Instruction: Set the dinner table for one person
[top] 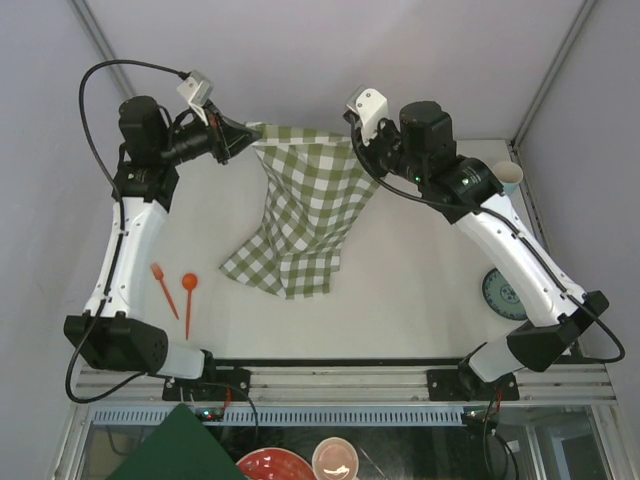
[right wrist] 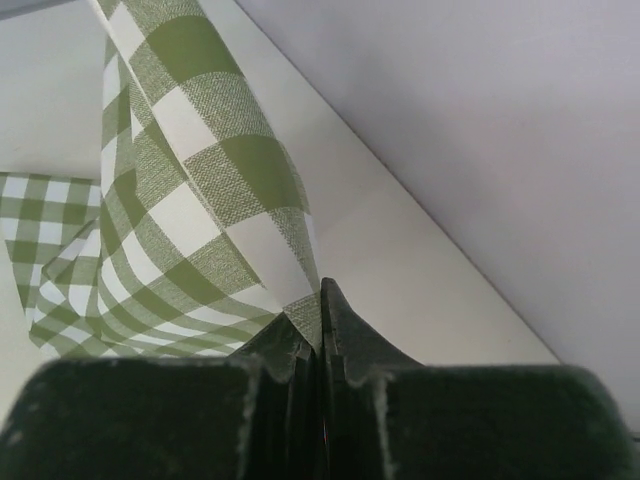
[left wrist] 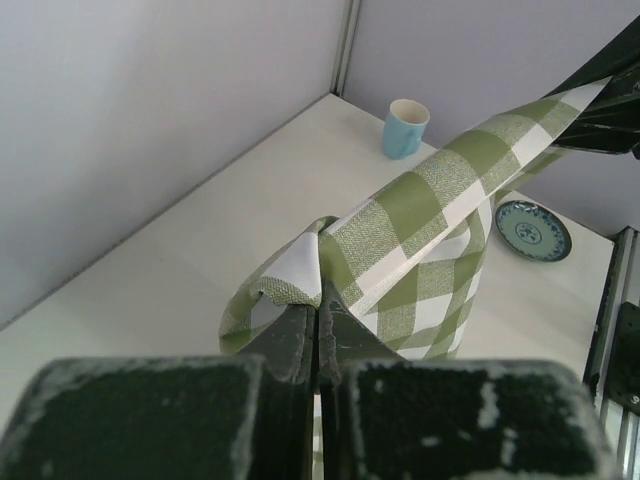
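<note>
A green-and-white checked cloth [top: 312, 190] stretches between my two grippers, its lower part draped and folded over the table. My left gripper [top: 250, 136] is shut on one upper corner; in the left wrist view the cloth [left wrist: 400, 225] comes out from between its fingertips. My right gripper [top: 358, 138] is shut on the opposite corner, and the right wrist view shows the cloth [right wrist: 220, 160] pinched at its tips. An orange fork [top: 164, 290] and an orange spoon [top: 189, 303] lie on the left. At the right are a light blue cup [left wrist: 405, 128] and a patterned plate [left wrist: 533, 231].
The white table [top: 420, 300] is bare between the cloth and the plate. Walls rise at its back and sides. Beyond the front edge sit a red dish [top: 275, 464], a pinkish bowl [top: 335, 459] and a dark green sheet [top: 180, 448].
</note>
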